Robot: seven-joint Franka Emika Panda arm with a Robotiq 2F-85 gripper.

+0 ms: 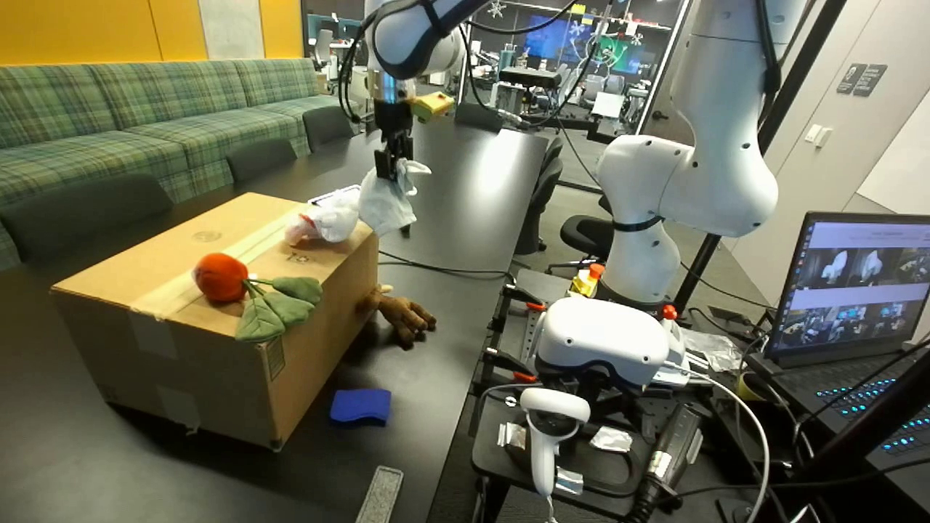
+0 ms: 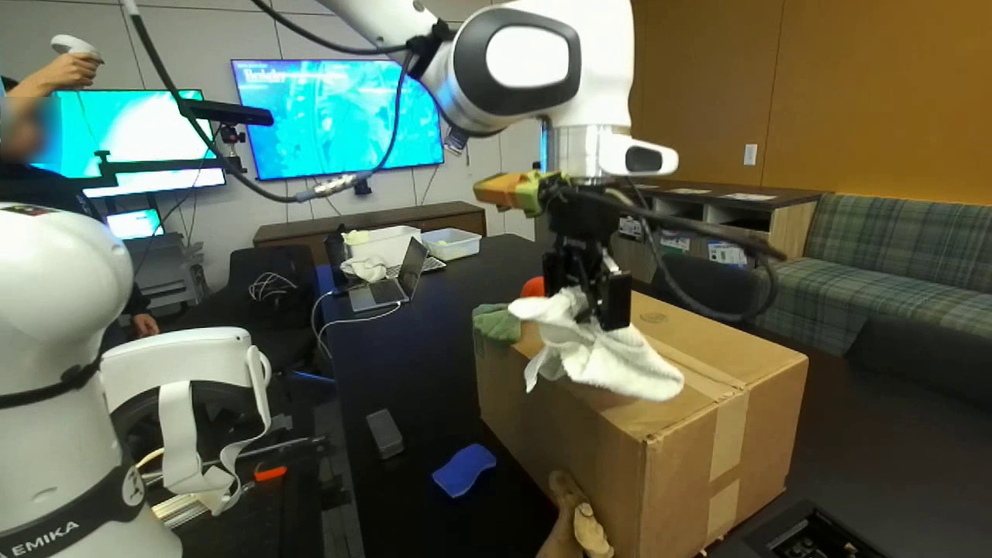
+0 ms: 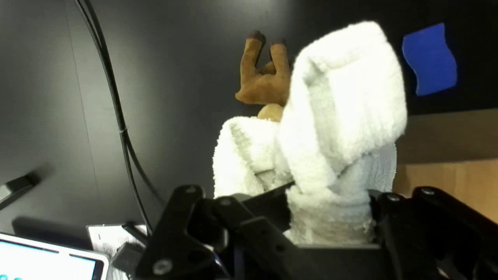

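Observation:
A white cloth hangs from my gripper, which is shut on it. In exterior view 2 the cloth hangs in front of the box's top edge, below the gripper. The wrist view shows the cloth bunched up between the fingers, with folds spreading above them; the gripper is partly covered by it. A large cardboard box stands on the dark table. On its top lie an orange-red plush with green leaves and a whitish plush.
A brown plush lies against the box's side. Nearby on the table are a blue sponge and a grey eraser-like block. Black cables cross the tabletop. A tablet lies beyond the box.

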